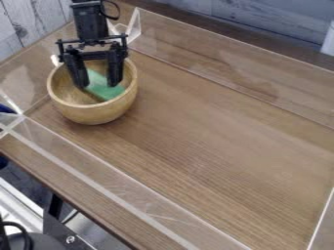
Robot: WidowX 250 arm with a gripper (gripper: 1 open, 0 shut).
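A wooden bowl (94, 109) sits on the table's left part, holding a green object (104, 90). The black gripper (96, 74) hangs over the bowl from the top left, open, its fingers reaching down around the bowl's inside, partly in front of the green object. Whether the fingers touch that object I cannot tell.
The wooden table (222, 156) is clear to the right and front of the bowl. A pale wall stands at the back right. Dark cables lie off the table's edge at the lower left.
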